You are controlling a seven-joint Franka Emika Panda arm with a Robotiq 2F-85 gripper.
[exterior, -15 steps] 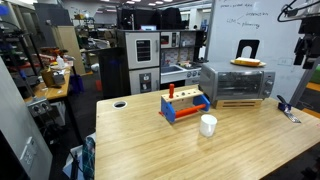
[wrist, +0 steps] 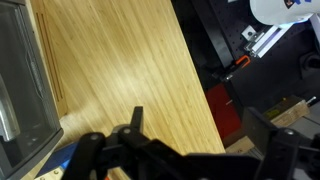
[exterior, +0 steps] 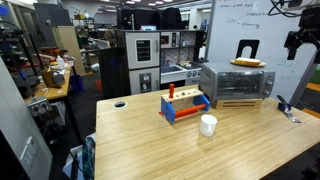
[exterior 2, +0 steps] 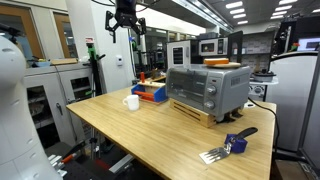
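High over the right end of the table, my gripper (exterior: 291, 46) hangs well clear of every object. In the second exterior view the gripper (exterior 2: 125, 30) is near the top, above the table's far part. The wrist view has its dark fingers (wrist: 128, 137) spread apart at the bottom, with table, floor and part of the toy bench beneath them. A white mug (exterior: 208, 125) stands on the wooden table (exterior: 150, 145). Behind it is a wooden toy bench (exterior: 182, 100) with red and blue parts. A silver toaster oven (exterior 2: 208, 88) rests on a wooden stand (exterior 2: 195, 113).
An orange and white item (exterior: 248, 62) lies on top of the oven. By the oven, a spatula (exterior 2: 214, 155) and a blue object (exterior 2: 236, 144) with a dark handle occupy the table. A round black-rimmed opening (exterior: 120, 104) is at the left. The table's front is clear.
My gripper has shifted slightly left and upward in the first exterior view, while the table objects look unmoved.
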